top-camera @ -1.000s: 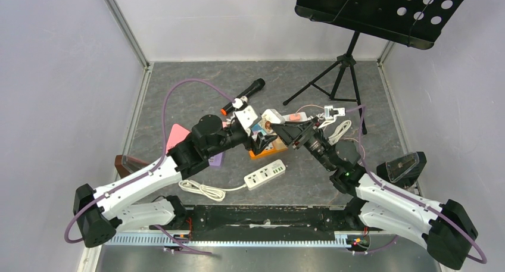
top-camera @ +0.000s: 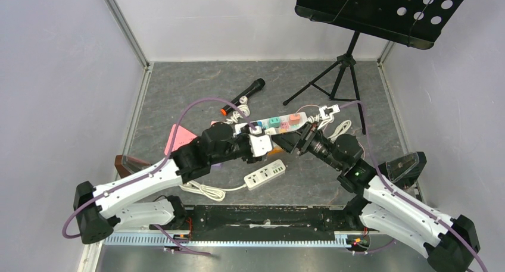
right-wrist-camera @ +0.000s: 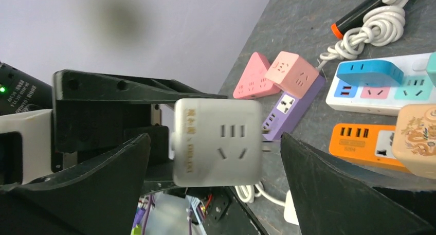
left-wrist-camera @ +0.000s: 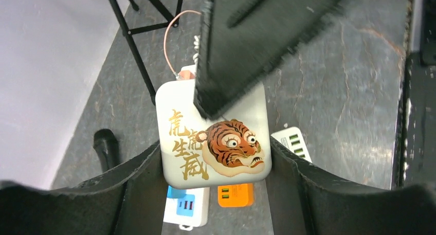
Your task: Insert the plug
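Note:
A white cube plug with a tiger print is between the fingers of my left gripper, which grips its sides; its socket face (right-wrist-camera: 217,142) shows in the right wrist view, with metal prongs at its right side. My right gripper is open around that cube at close range; whether its fingers touch it cannot be told. A white multi-socket strip (right-wrist-camera: 375,104) and an orange strip (right-wrist-camera: 355,142) lie below, the latter beside a beige cube (right-wrist-camera: 416,142).
A purple strip (right-wrist-camera: 288,114), pink adapters (right-wrist-camera: 252,78), coiled cables (right-wrist-camera: 380,29) and a microphone (top-camera: 250,90) crowd the floor. A music stand (top-camera: 345,63) stands at back right; a white strip (top-camera: 265,174) lies in front.
My left gripper has shifted and turned, now lower in the top view at the meeting point with my right gripper, which has also turned slightly.

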